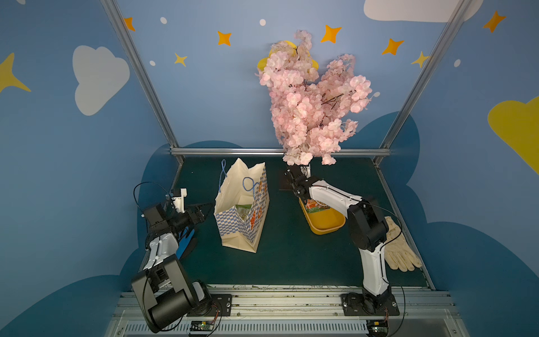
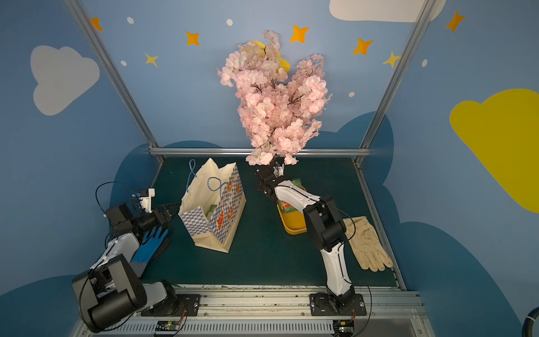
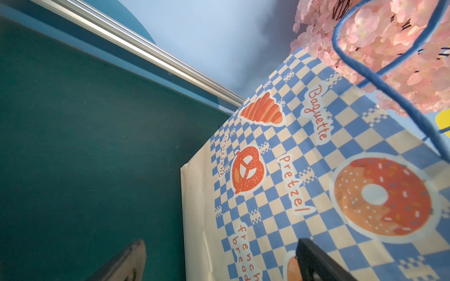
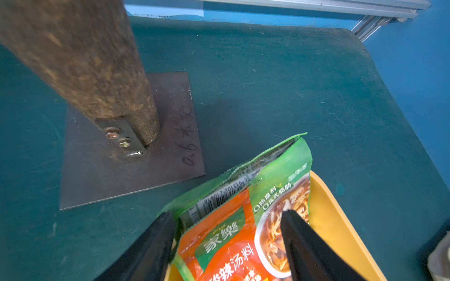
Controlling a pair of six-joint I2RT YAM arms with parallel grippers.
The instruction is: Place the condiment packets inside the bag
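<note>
The paper bag (image 1: pixel 261 216) stands upright and open-topped left of centre, a green packet (image 1: pixel 243 210) inside it. In the yellow tray (image 1: pixel 325 227) on the right, an orange and green condiment packet (image 4: pixel 225 248) leans against the back end; a green layer with a barcode (image 4: pixel 220 199) shows behind it, and whether that is a second packet I cannot tell. My right gripper is over the tray, its fingers apart on either side of the packet's front. My left gripper (image 1: pixel 212 207) is open beside the bag's left side, with nothing held.
A blossom tree (image 1: pixel 314 106) rises at the back, its dark base plate (image 4: pixel 173 166) close behind the tray. Beige gloves (image 1: pixel 399 250) lie at the right, a blue glove (image 2: pixel 148 247) under the left arm. Clear table separates bag and tray.
</note>
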